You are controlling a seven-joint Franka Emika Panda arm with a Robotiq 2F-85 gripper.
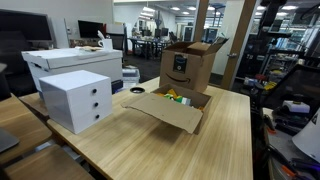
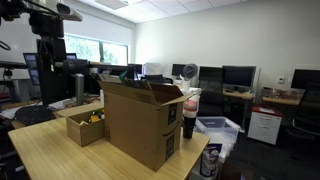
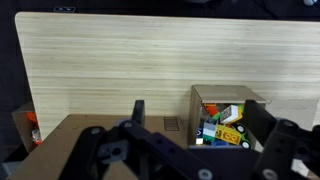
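In the wrist view my gripper is open, its two dark fingers (image 3: 138, 113) far apart with nothing between them. It hangs high above the wooden table (image 3: 110, 70). An open cardboard box holding colourful small items (image 3: 228, 120) lies below, toward the right finger; a tall carton covers the lower left of that view. The same low box (image 1: 195, 98) stands mid-table in exterior view 1, flap spread toward the camera. In exterior view 2 the arm (image 2: 50, 45) is raised at the upper left, apart from the box (image 2: 88, 128).
A tall open carton (image 1: 187, 68) stands behind the low box. White drawers (image 1: 78, 100) and a larger white box (image 1: 75, 65) occupy the left side. A black ring-shaped object (image 1: 137, 90) lies near the back. The table's right front (image 1: 220, 145) is bare.
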